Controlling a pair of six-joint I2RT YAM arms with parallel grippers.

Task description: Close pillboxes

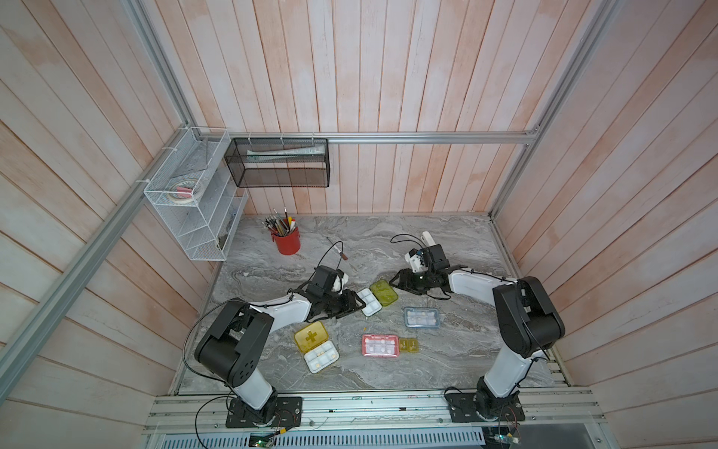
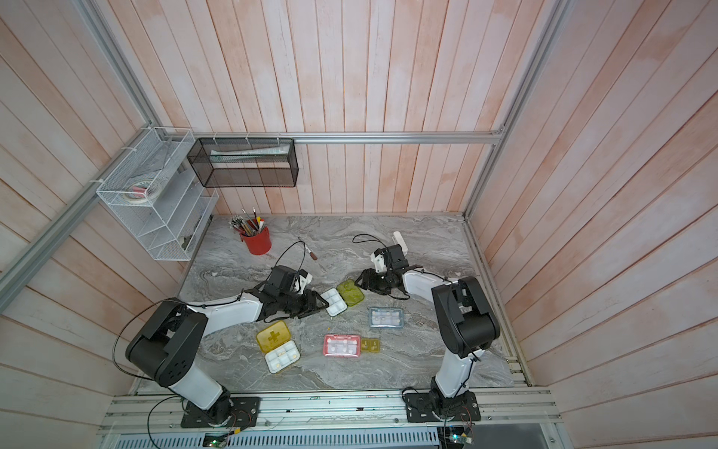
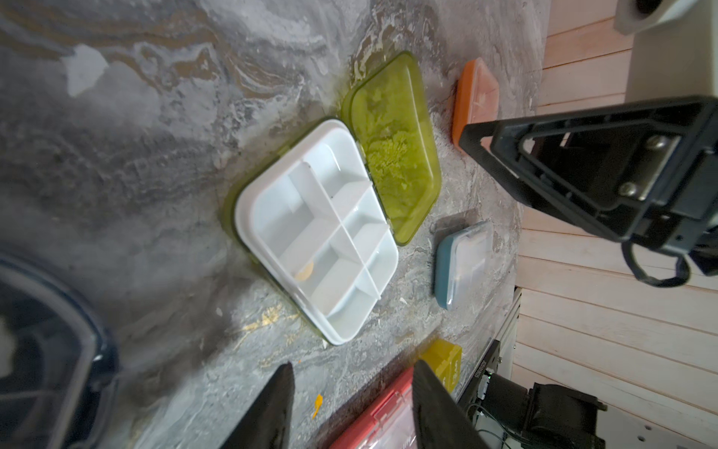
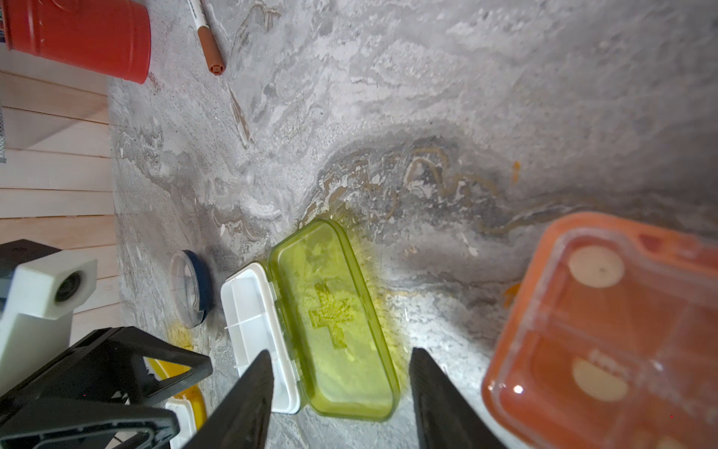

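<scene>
An open green pillbox lies in the middle, its white tray [image 3: 314, 232] beside its flat lid [image 3: 392, 149]. My left gripper is open just left of and over the tray. My right gripper is open right of the lid, above the table. An open yellow pillbox [image 1: 310, 336] lies at the near left. A pink pillbox [image 1: 380, 344] with a small yellow box [image 1: 408, 345], a closed blue pillbox [image 1: 422, 317] and an orange box [image 4: 598, 329] also lie on the table. A round dark container [image 3: 45, 351] is mostly hidden in the top views.
A red pen cup [image 1: 286, 243] and a loose pen [image 4: 205, 41] are at the back left. Wire racks [image 1: 187, 202] hang on the left. The back centre of the table is clear.
</scene>
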